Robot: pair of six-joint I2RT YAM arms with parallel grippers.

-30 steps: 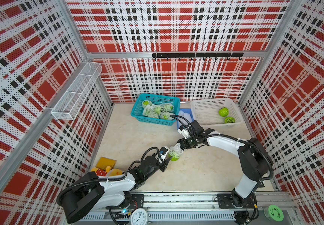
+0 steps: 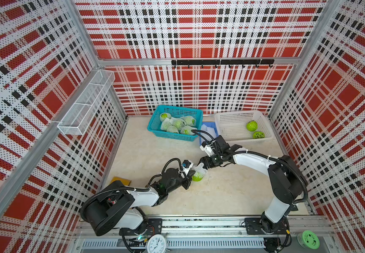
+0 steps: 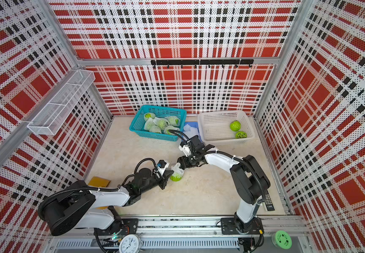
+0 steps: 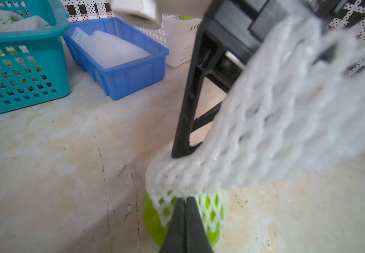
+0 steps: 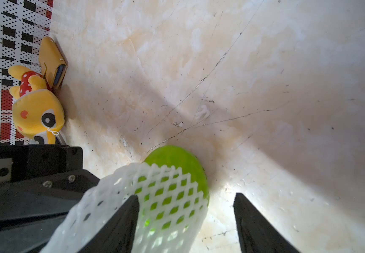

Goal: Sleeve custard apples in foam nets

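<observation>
A green custard apple sits on the table between my two grippers, its lower part bare. The white foam net covers its upper part and extends loosely upward, filling much of the left wrist view. My left gripper is shut at the net's edge, in front of the fruit; whether a strand is pinched cannot be seen. From the other side, my right gripper stands open, one finger overlapping the net and the other finger clear of it.
Behind stand a teal basket of several netted fruits, a blue bin of foam nets and a white basket with two bare custard apples. A yellow plush toy lies far left. The front right table is clear except for a black remote control.
My left gripper has moved right and slightly up, closer against the netted fruit. The net's upper end now looks narrower and more bunched. The right arm has stayed nearly still.
</observation>
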